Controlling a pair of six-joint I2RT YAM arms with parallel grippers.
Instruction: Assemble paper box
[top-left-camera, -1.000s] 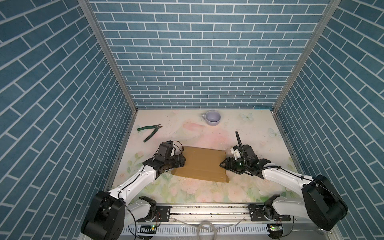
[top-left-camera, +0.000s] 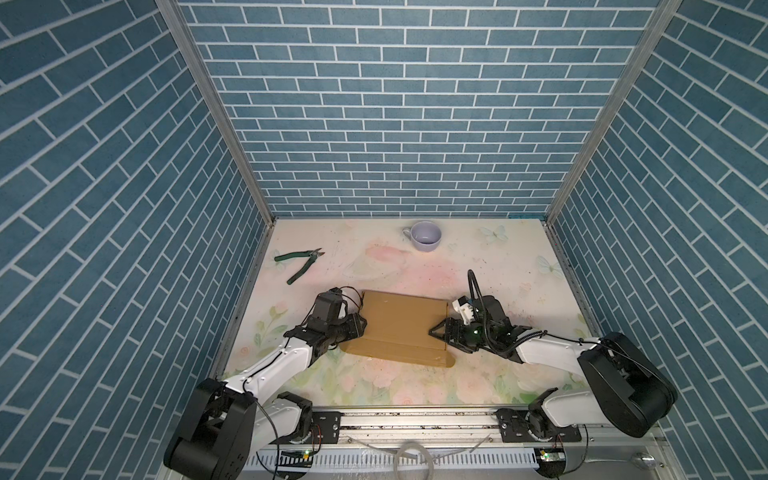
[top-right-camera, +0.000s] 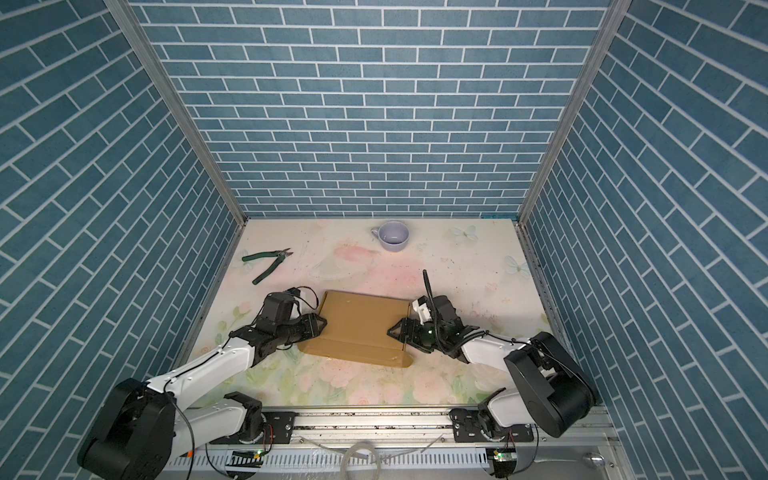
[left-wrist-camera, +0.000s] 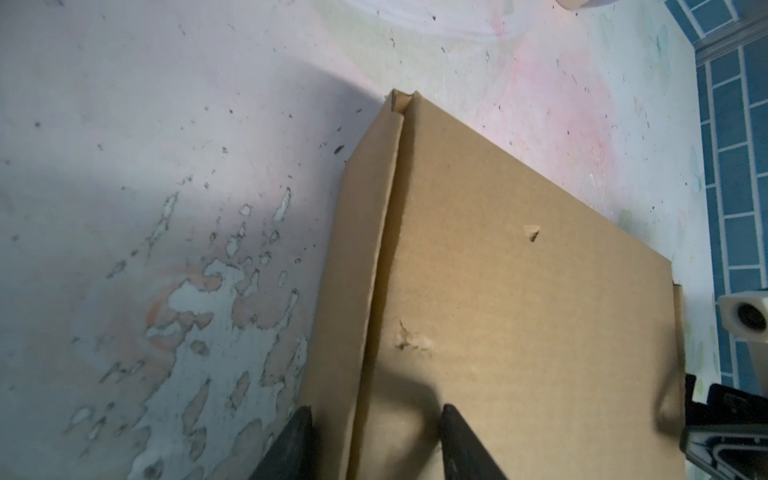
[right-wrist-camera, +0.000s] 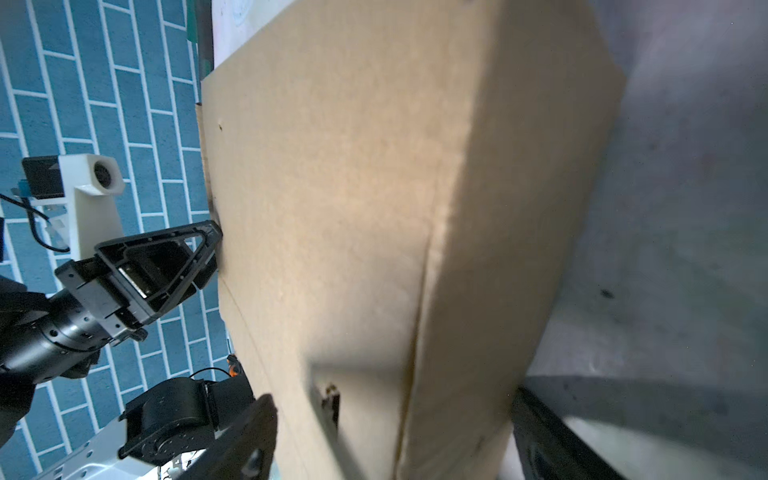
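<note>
The brown cardboard box (top-left-camera: 404, 320) lies with its broad lid face up in the middle of the table, a creased front strip (top-left-camera: 400, 350) facing me. At its left edge is my left gripper, part open, one finger outside the side wall and the other over the lid. A narrow gap runs between the lid and the left side wall (left-wrist-camera: 348, 264). My right gripper stands part open across the right edge, one finger over the top and the other outside the side face (right-wrist-camera: 528, 200). Whether the fingers press on the cardboard cannot be told.
Green-handled pliers (top-left-camera: 300, 262) lie at the back left. A lilac cup (top-left-camera: 425, 236) stands at the back centre. Between these and the box the table is clear, as is the strip in front.
The box has shifted slightly left over the last second, and my right gripper has moved left farther than its edge. The front strip's crease now shows more clearly. My left gripper has moved only a little.
</note>
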